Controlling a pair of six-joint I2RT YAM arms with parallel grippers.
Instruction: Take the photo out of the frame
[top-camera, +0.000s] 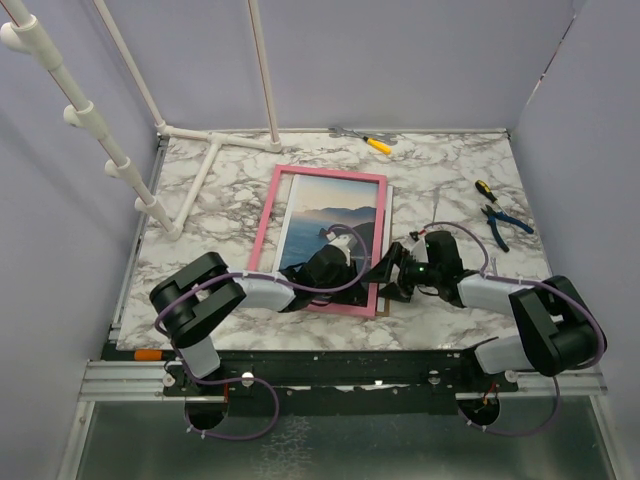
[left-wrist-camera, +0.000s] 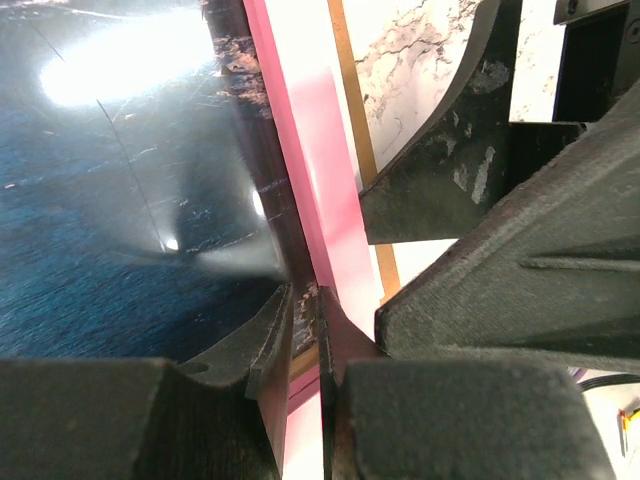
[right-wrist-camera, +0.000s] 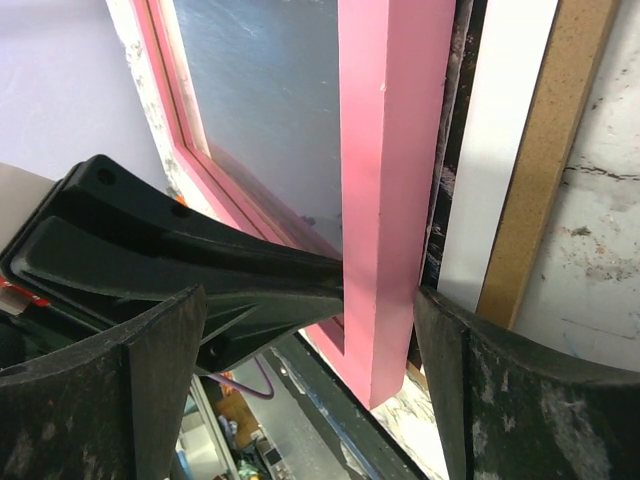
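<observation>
The photo (top-camera: 325, 215) of a coastal landscape lies in a pink frame (top-camera: 279, 169) on the marble table, with a white board and brown edge showing along its right side (right-wrist-camera: 495, 150). My left gripper (top-camera: 355, 285) is down at the lower right of the frame; in its wrist view the fingers (left-wrist-camera: 350, 420) are closed at the pink right bar (left-wrist-camera: 315, 190). My right gripper (top-camera: 390, 275) is just right of that bar. In the right wrist view its fingers (right-wrist-camera: 500, 400) are parted, the pink bar standing between them; whether it touches both is unclear.
A white pipe structure (top-camera: 210, 150) stands at the back left. A yellow-handled tool (top-camera: 377, 144) lies at the back; a screwdriver (top-camera: 485, 190) and pliers (top-camera: 505, 220) lie on the right. The table's left part is mostly clear.
</observation>
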